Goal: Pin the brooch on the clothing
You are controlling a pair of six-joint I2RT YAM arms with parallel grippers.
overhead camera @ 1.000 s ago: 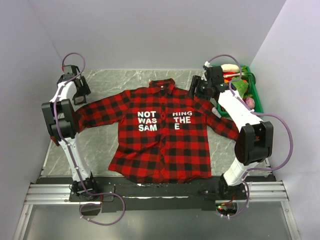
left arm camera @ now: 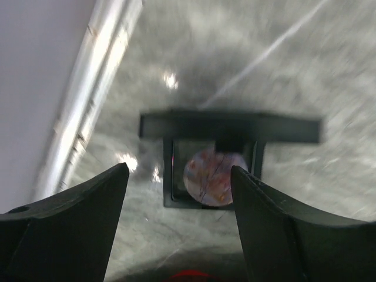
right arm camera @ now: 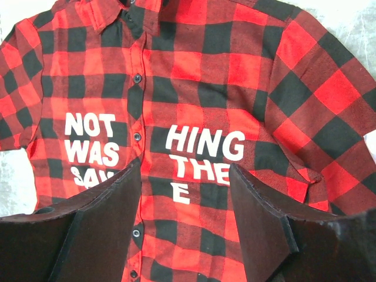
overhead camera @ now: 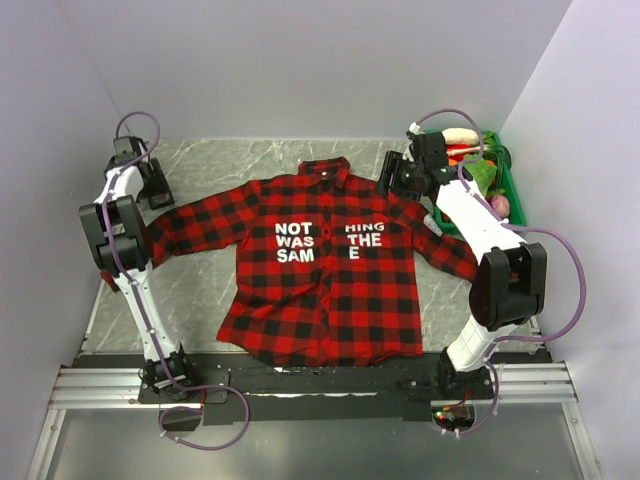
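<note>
The red and black plaid shirt (overhead camera: 325, 300) with white lettering lies spread on the table. At the far left, my left gripper is open over a small black holder (left arm camera: 168, 173). A round pinkish, patterned piece (left arm camera: 208, 176) lies inside it, partly behind a blurred black bar; I cannot tell whether it is the brooch. My right gripper hangs open above the shirt's upper right, near the collar and sleeve, with nothing between its fingers.
A green basket of vegetables (overhead camera: 510, 185) stands at the back right, behind my right arm. Bare marble tabletop (overhead camera: 230, 158) shows along the back. Walls close in on the sides and back, with a metal edge beside the holder.
My left gripper shifted slightly to the left, over the holder. The right arm and the shirt have not moved.
</note>
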